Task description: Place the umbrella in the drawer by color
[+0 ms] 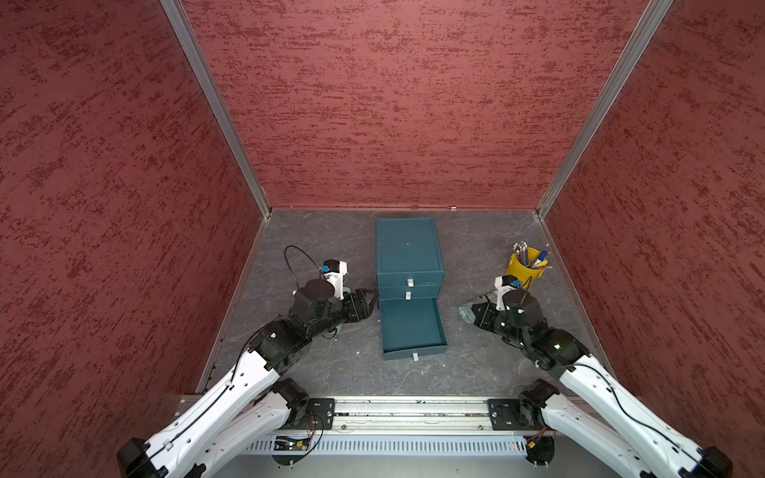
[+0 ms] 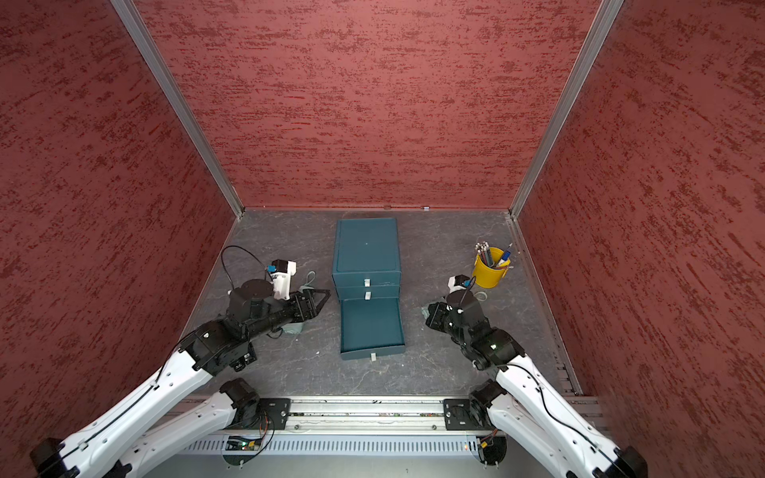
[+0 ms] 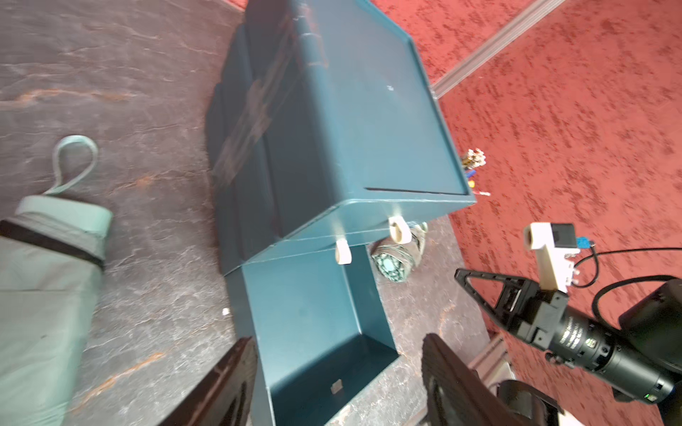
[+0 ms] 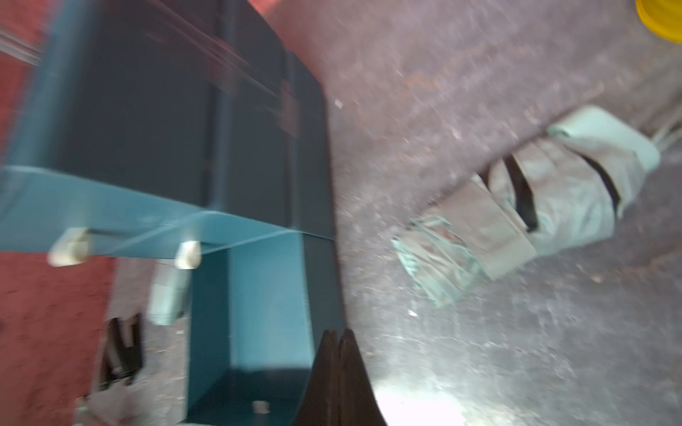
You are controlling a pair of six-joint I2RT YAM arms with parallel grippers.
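Observation:
A teal cabinet (image 1: 408, 247) stands mid-table, its lowest drawer (image 1: 410, 318) pulled out and empty. A mint-green folded umbrella (image 3: 47, 312) lies left of it; another, wrinkled and pale green with dark straps (image 4: 522, 198), lies to its right. My left gripper hovers above and left of the open drawer, fingers apart with nothing between them. My right gripper is shut, nothing visible between its tips, just left of the right-hand umbrella in its wrist view.
A yellow cup of pens (image 2: 489, 271) stands at the back right. Red walls enclose the grey table on the back and sides. The table behind the cabinet is mostly clear.

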